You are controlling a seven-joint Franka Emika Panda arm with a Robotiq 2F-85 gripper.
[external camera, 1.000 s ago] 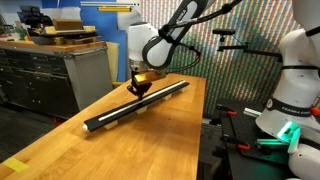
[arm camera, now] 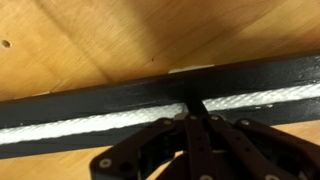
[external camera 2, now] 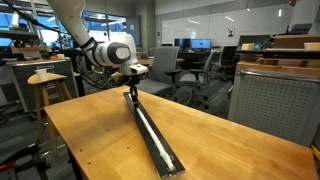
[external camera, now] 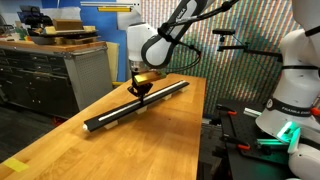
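A long black channel [external camera: 98,124] lies on the wooden table, running diagonally across it in both exterior views. Along its groove stretches a white rope [arm camera: 62,128], which spans the wrist view from side to side. My gripper points down into the channel about midway along, its fingertips together at the rope. The dark gripper body hides part of the rope and the channel's near edge. Whether any rope sits between the fingers does not show. In the second exterior view the rope [external camera 2: 150,132] lies along the channel toward the camera.
Wide bare table [external camera: 140,150] surrounds the channel. A piece of yellow tape [external camera: 14,164] marks the table's left corner. Beyond the table stand a grey cabinet [external camera: 82,75] and office chairs [external camera 2: 198,83]. A second white arm [external camera: 292,95] stands at the right.
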